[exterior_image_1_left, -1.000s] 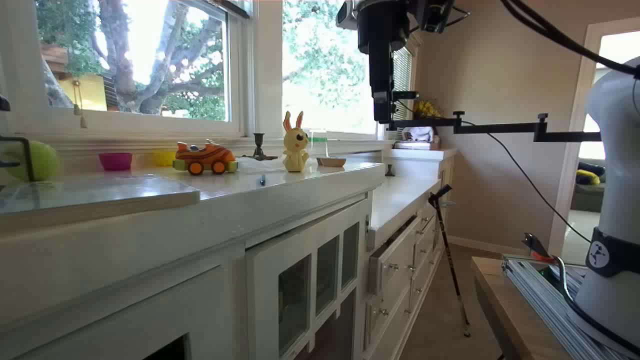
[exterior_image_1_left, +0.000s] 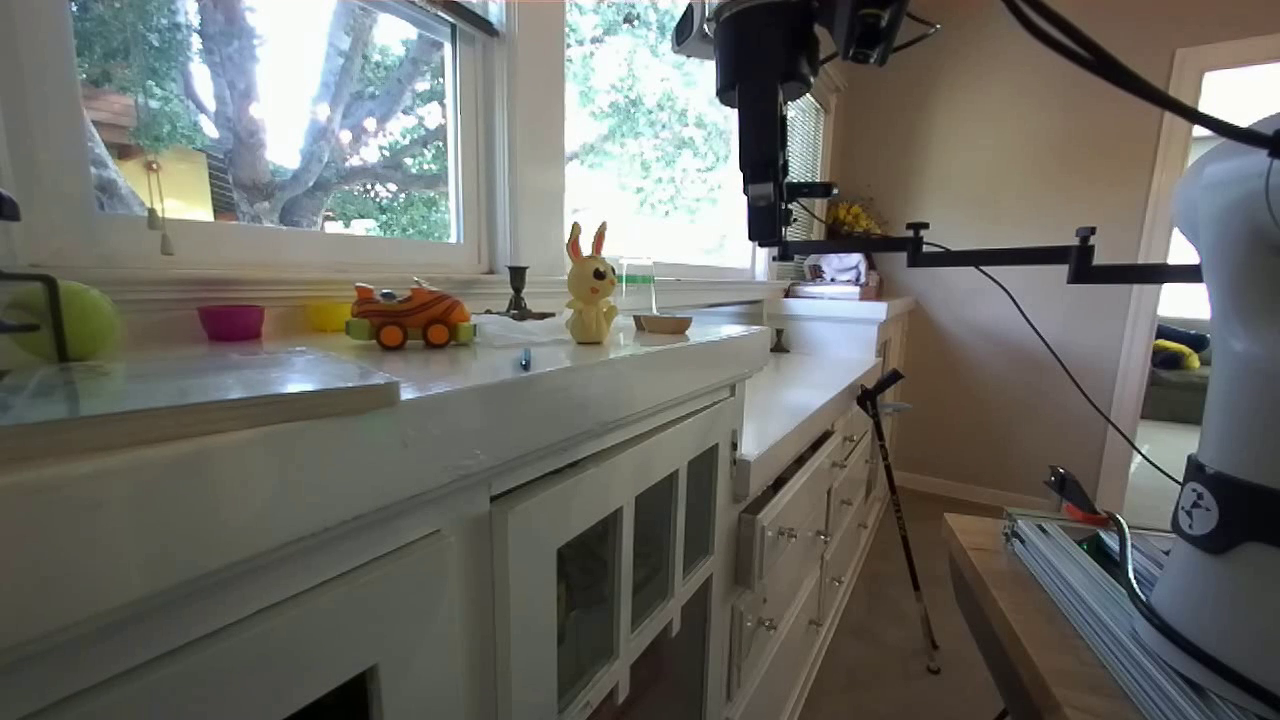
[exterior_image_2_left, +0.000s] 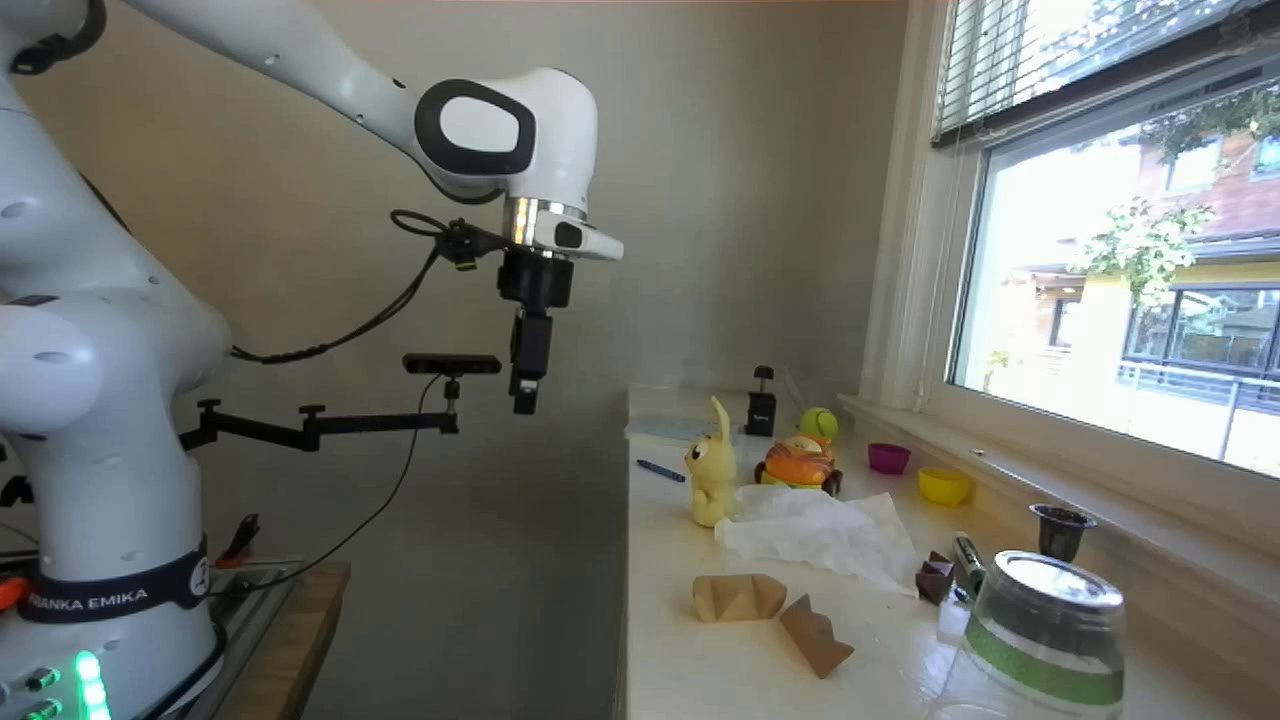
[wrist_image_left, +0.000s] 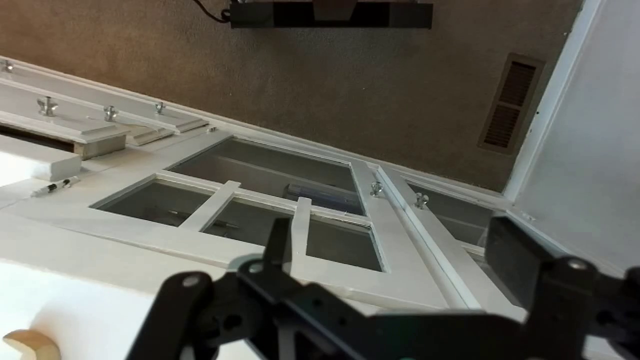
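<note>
High up, just short of the front edge of the white counter (exterior_image_2_left: 672, 648), my gripper is open, its two dark fingers wide apart and nothing between them. A pale yellow rabbit figure (exterior_image_1_left: 591, 294) stands upright on the counter, well below the gripper and apart from it. Behind it in exterior view 2 is an orange toy car (exterior_image_2_left: 797, 463). A crumpled white sheet (exterior_image_2_left: 828, 534) lies beside the rabbit. Two folded brown paper pieces, one flat-topped (exterior_image_2_left: 739, 598) and one pointed (exterior_image_2_left: 816, 636), rest nearer that camera. A purple cup (exterior_image_1_left: 230, 322) and a yellow cup (exterior_image_2_left: 944, 486) sit near the window.
An upturned clear glass with a green band (exterior_image_2_left: 1044, 648), a dark candle holder (exterior_image_2_left: 1060, 530) and a marker (exterior_image_2_left: 969, 562) stand or lie along the sill side. A blue pen (exterior_image_2_left: 660, 470) is near the front edge. Below, a drawer (exterior_image_1_left: 786, 528) is partly pulled out. A camera bar (exterior_image_2_left: 372, 424) extends beside the arm.
</note>
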